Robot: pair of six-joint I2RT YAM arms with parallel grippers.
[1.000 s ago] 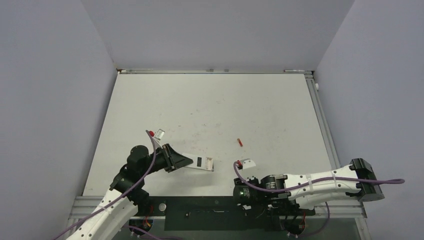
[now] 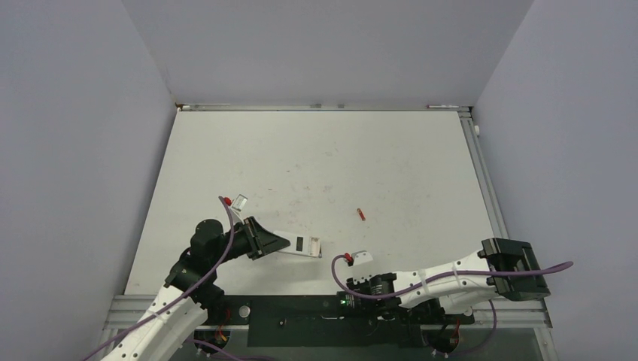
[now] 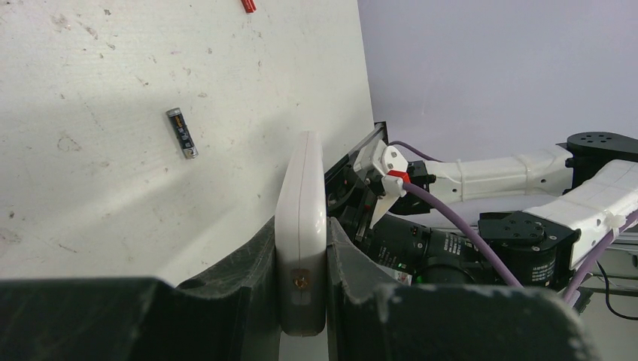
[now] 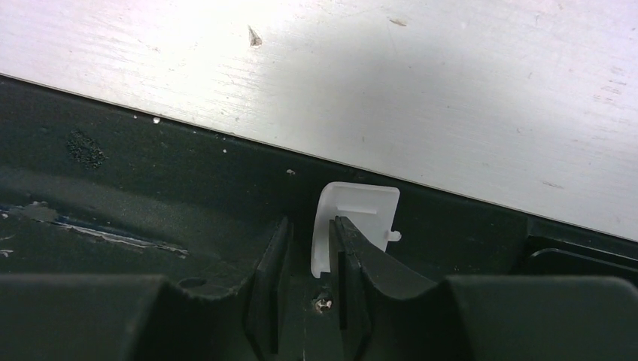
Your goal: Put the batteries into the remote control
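The white remote control is clamped in my shut left gripper, its open end compartment pointing right in the top view. In the left wrist view it is seen narrow edge on. A dark battery lies on the table, with a red battery cut off at the top edge. The top view has one small reddish battery, right of the remote. A white battery cover rests on the dark strip, partly behind one finger of my right gripper. Those fingers stand apart, nothing clearly held.
A dark strip runs along the table's front edge, below the right arm. The white table is broad and mostly bare behind the arms. Grey walls enclose the left, right and back.
The right arm has shifted left along the front edge. The left arm, the remote and the reddish battery have stayed put.
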